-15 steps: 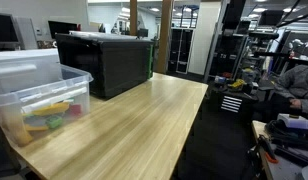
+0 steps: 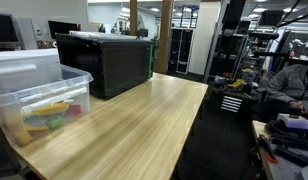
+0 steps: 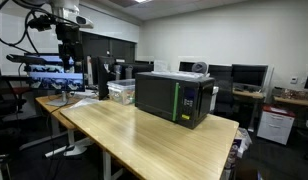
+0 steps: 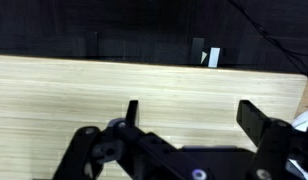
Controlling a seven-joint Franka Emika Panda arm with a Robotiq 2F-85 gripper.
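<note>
In the wrist view my gripper is open, its two dark fingers wide apart with nothing between them. Below it runs the edge of the pale wooden table (image 4: 54, 95), with dark floor past that edge. My arm (image 3: 64, 40) is raised at the upper left of exterior view 2, away from the things on the table. On the tabletop stands a black microwave (image 2: 106, 66) with a green strip at its door. A clear plastic bin (image 2: 64, 88) holding several colourful toys sits at the table's near left in exterior view 1.
Most of the tabletop (image 2: 144, 118) is bare. The same clear bin (image 3: 121, 93) shows behind the microwave in exterior view 2. A person (image 2: 294, 85) sits at the right, near a side table with cables. Monitors and desks stand in the background.
</note>
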